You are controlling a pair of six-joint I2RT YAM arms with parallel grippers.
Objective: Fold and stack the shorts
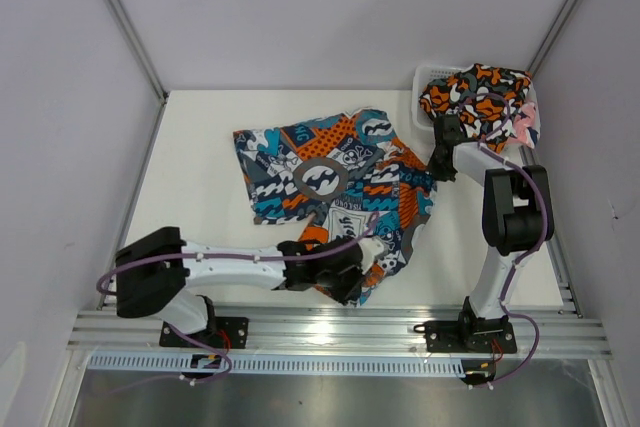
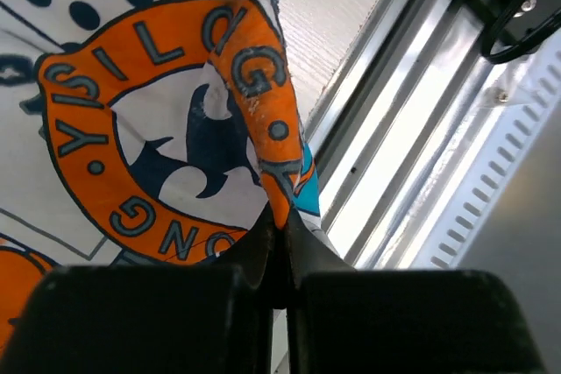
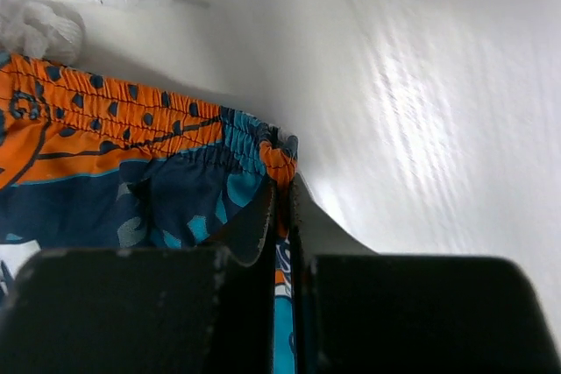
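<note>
Patterned shorts [image 1: 320, 182] in blue, orange and white lie spread on the white table, with one leg reaching toward its front edge. My left gripper is shut on the orange-lettered edge of that leg; the top view shows the left gripper [image 1: 355, 292] at the front of the table. At the waistband corner, my right gripper is shut on the gathered elastic. In the top view that right gripper [image 1: 440, 172] stands at the shorts' right upper end. The arm covers part of the front leg.
A white basket [image 1: 424, 77] at the back right holds more patterned cloth [image 1: 480, 97], close behind my right gripper. Bare table [image 1: 190, 162] lies to the left. A metal rail [image 1: 330, 317] runs along the front edge.
</note>
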